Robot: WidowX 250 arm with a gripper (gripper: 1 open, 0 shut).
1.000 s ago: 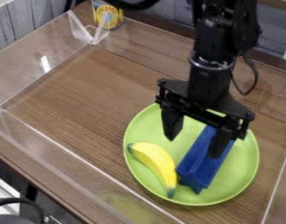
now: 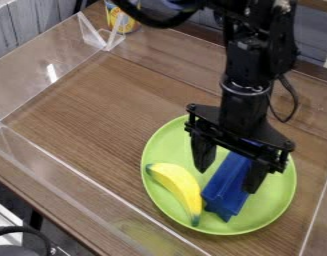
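My black gripper (image 2: 230, 156) is open above a green plate (image 2: 270, 211), its fingers over the right part of the plate around a dark blue block (image 2: 227, 190). Whether the fingers touch the block cannot be told. A yellow banana (image 2: 177, 187) lies on the plate's left side, left of the block.
The wooden table (image 2: 86, 130) is clear to the left of the plate, with clear acrylic walls along its left edge. A yellow can (image 2: 122, 18) stands at the back, partly behind the cables.
The gripper has come slightly forward and lower over the plate. The banana and block have not visibly moved.
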